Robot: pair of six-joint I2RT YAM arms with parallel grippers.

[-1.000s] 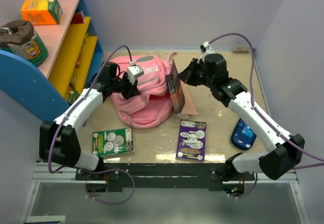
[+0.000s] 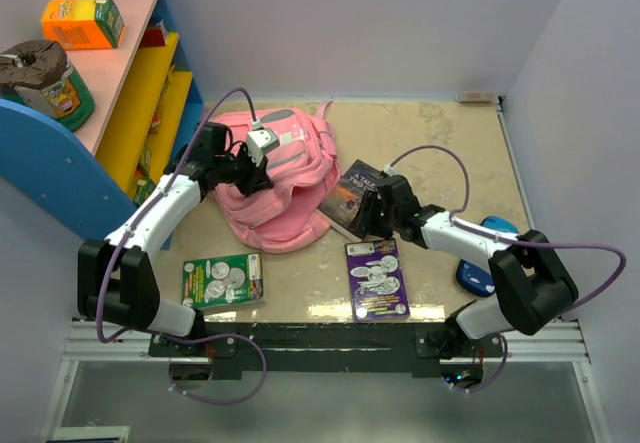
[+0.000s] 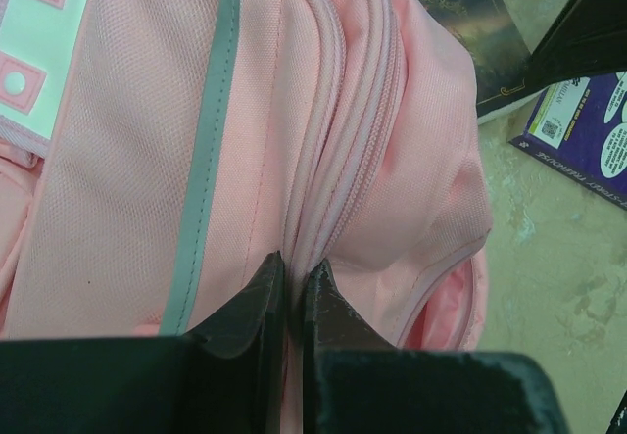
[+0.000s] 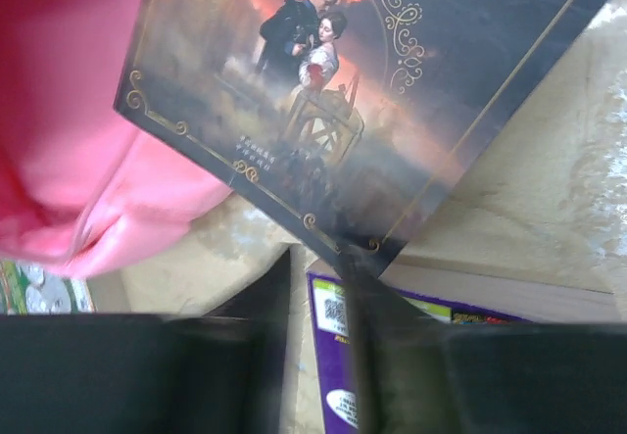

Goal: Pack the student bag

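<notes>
The pink student bag (image 2: 285,203) lies at the back left. My left gripper is shut on its zippered rim, with pink fabric between the fingers. The dark book (image 4: 372,111) with a painted couple lies beside the bag's lower opening. My right gripper is at that book's near corner, blurred in its wrist view; whether it grips the corner is unclear. A purple book (image 2: 376,288) lies just in front, and a green book (image 2: 222,283) sits at the front left.
A blue pouch (image 2: 475,277) lies at the right, partly behind my right arm. A shelf unit (image 2: 40,143) with boxes stands at the left. The back right of the table (image 2: 460,143) is clear.
The dark book has gone from raised to lying flat, shifted toward the front. My right gripper has moved down toward the front. The left gripper stays on the bag.
</notes>
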